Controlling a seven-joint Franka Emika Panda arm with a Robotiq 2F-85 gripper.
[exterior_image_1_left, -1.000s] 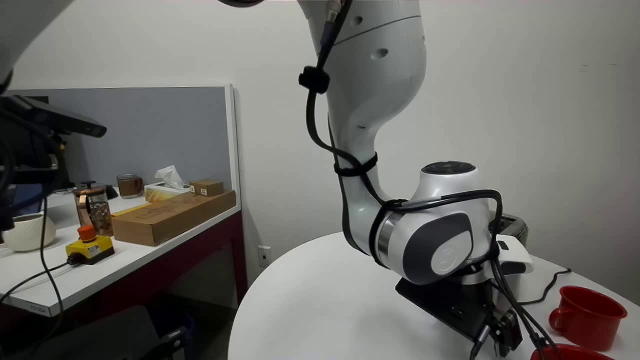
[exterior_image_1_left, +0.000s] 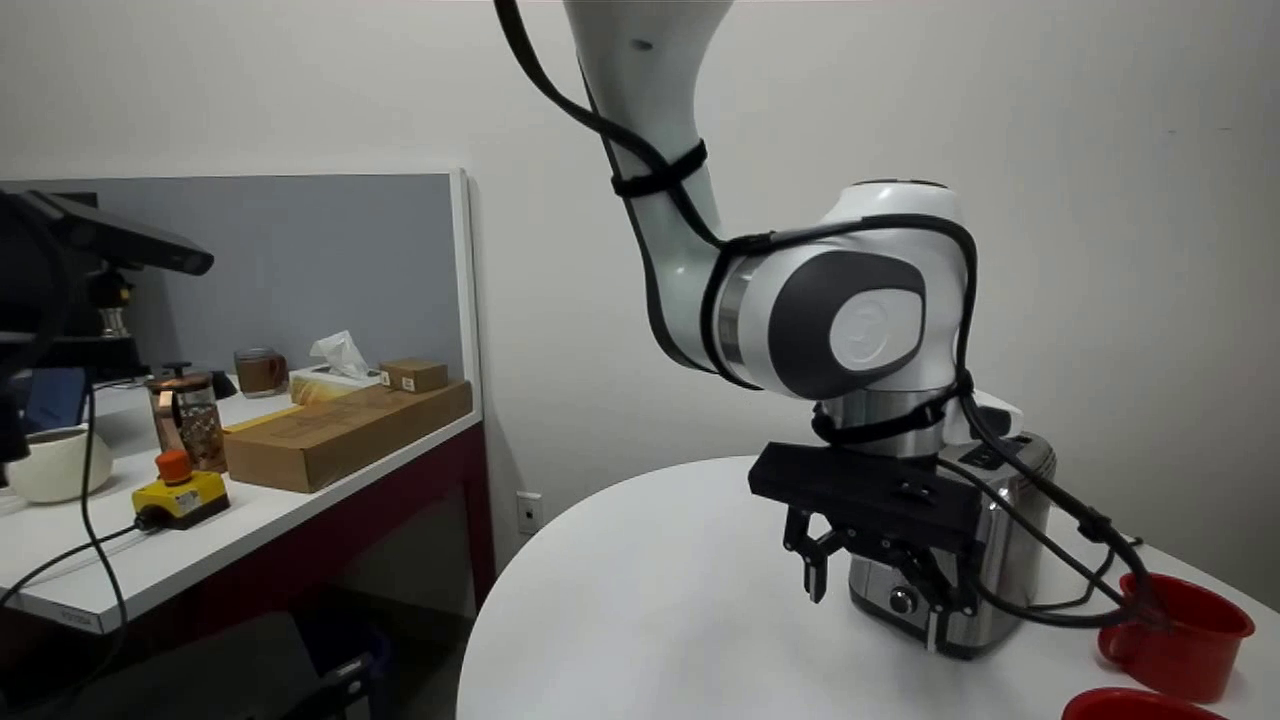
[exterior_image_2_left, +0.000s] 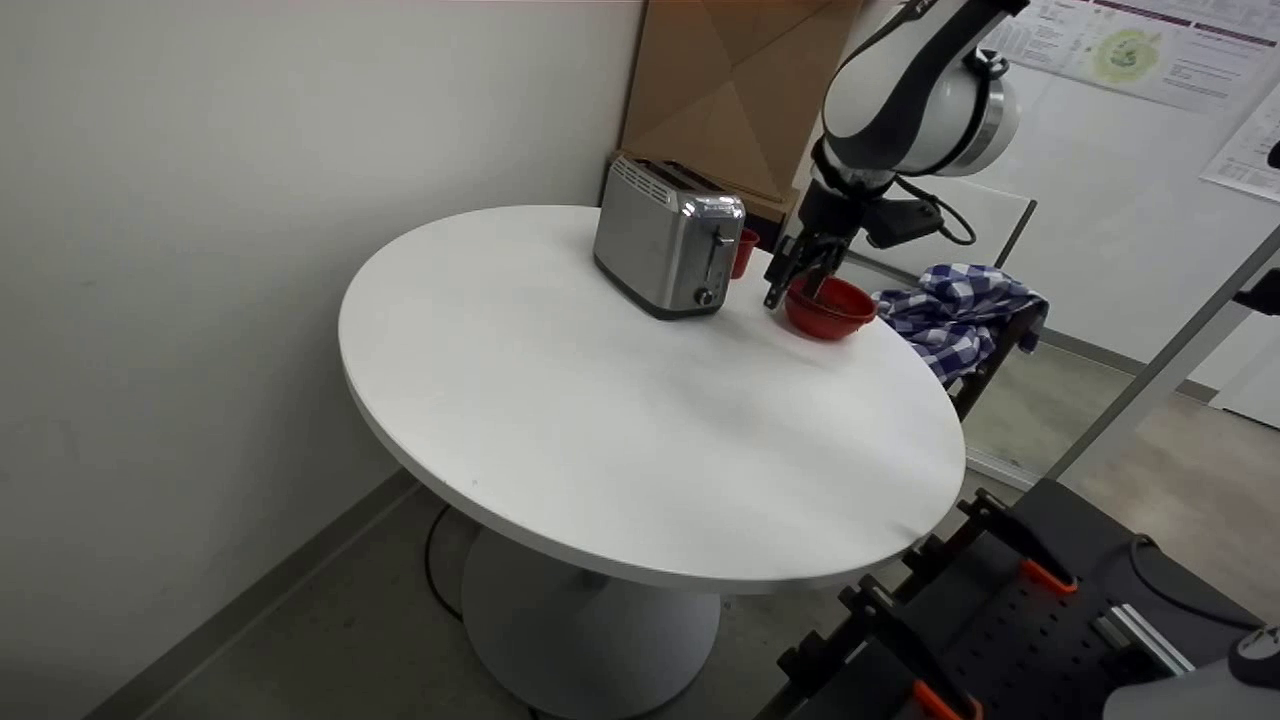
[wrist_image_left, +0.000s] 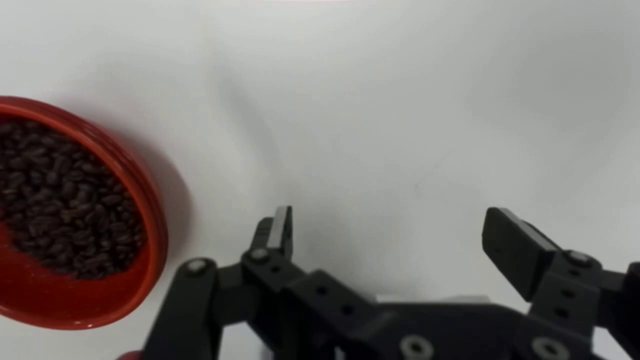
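Above the white table, my gripper is open, its two fingers wide apart with only bare tabletop showing between them. To its left in the wrist view lies a red bowl (wrist_image_left: 157, 240), partly filled with dark coffee beans (wrist_image_left: 72, 207) and cut off by the frame edge. From the second exterior view, the gripper (exterior_image_2_left: 792, 294) appears in front of the red bowl (exterior_image_2_left: 828, 318). In the first exterior view it hangs in front of the silver toaster (exterior_image_1_left: 1014, 564), hiding part of it; I cannot tell the gap between them.
A red mug (exterior_image_1_left: 1182, 636) stands beside the toaster, near a black cord. The large near part of the round table (exterior_image_2_left: 576, 408) is clear. Off the table, a checkered cloth (exterior_image_2_left: 960, 312) hangs over a chair. A side desk (exterior_image_1_left: 276, 528) carries boxes and a stop button.
The arm has risen and shifted slightly left in the first exterior view, and the gripper has turned. Its fingers and more of the toaster's front now show.
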